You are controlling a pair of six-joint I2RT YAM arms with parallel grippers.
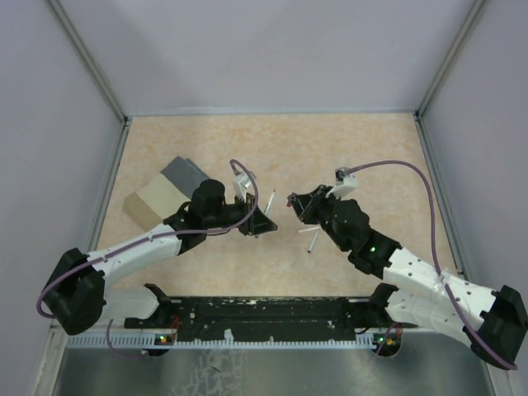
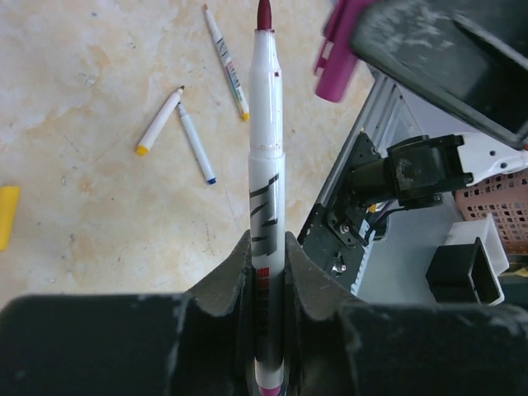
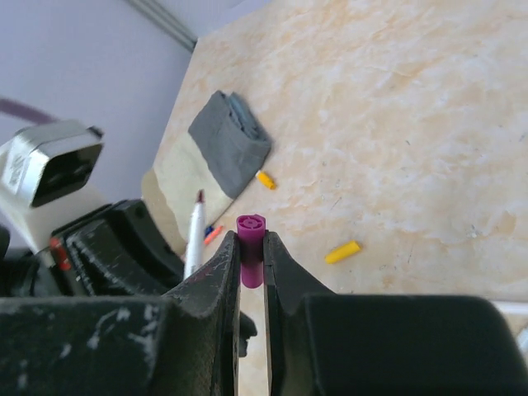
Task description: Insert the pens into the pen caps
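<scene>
My left gripper holds a white pen with a dark red tip upright between its fingers; in the right wrist view that pen stands left of the cap. My right gripper is shut on a pink cap, also seen at the upper right of the left wrist view as a pink piece. The pen tip and cap are apart. Loose pens and a short white pen lie on the table.
Folded beige and grey cloths lie at the left of the table. Small yellow caps lie near them and mid-table. The back and right of the table are mostly clear.
</scene>
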